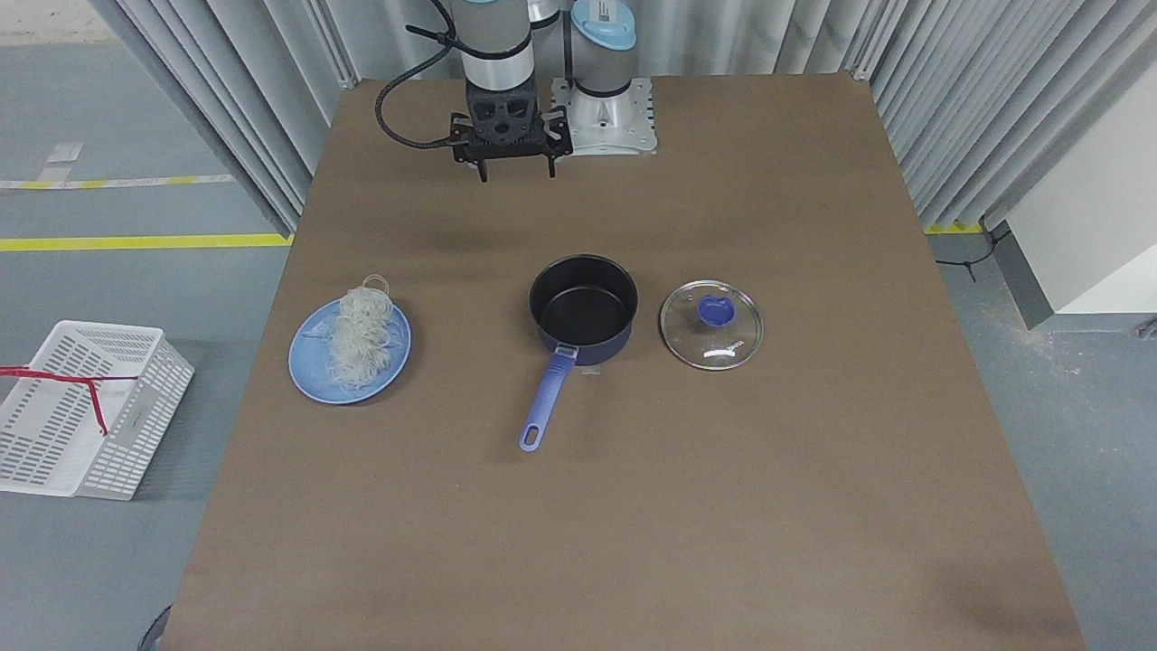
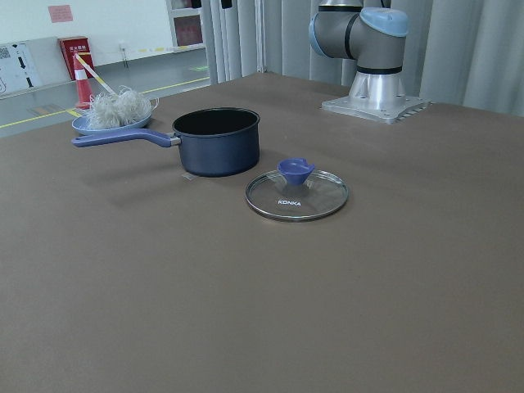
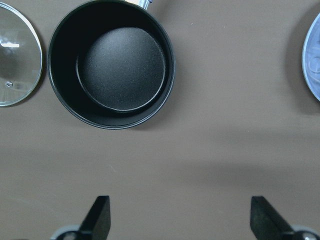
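My gripper (image 1: 517,174) hangs open above the back of the table, behind the saucepan, with nothing between its fingertips; in the wrist view the fingers (image 3: 100,217) show at the bottom edge, wide apart. The dark blue saucepan (image 1: 582,298) stands mid-table, handle toward the front. The glass lid (image 1: 694,336) with a blue knob lies to its right, apart from it. A blue plate (image 1: 312,363) holding a pile of white noodle-like strands (image 1: 360,331) sits left of the pan.
The brown table (image 1: 629,510) is clear at the front and behind the pan. The arm's base (image 2: 377,105) is at the back. A white basket (image 1: 92,434) is on the floor at left, off the table.
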